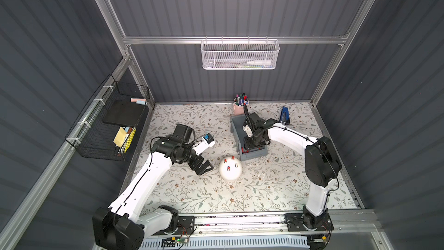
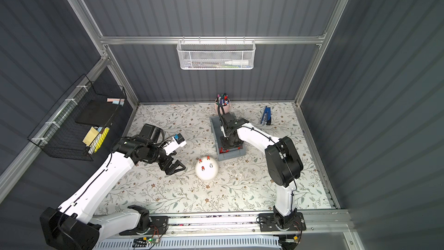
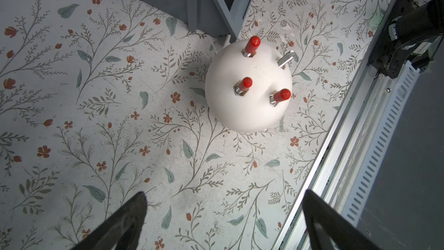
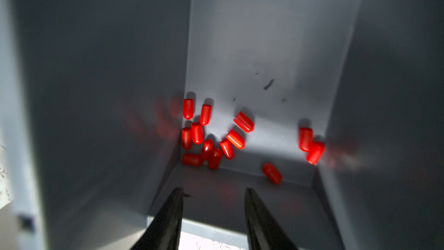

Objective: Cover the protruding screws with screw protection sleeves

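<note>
A white ball-shaped mount stands on the patterned table with several screws sticking out of it. Three screws wear a red sleeve; one bare metal screw shows no sleeve. Loose red sleeves lie in the grey bin, most of them clustered in one corner. Above these sleeves, within the bin, is my right gripper, its fingers apart and nothing between them. To the left of the ball hovers my left gripper, open and empty.
The bin's tall side walls flank the right gripper closely. Behind the bin stands a pink pen cup, with a blue stapler to its right. Table space in front of and right of the ball is clear.
</note>
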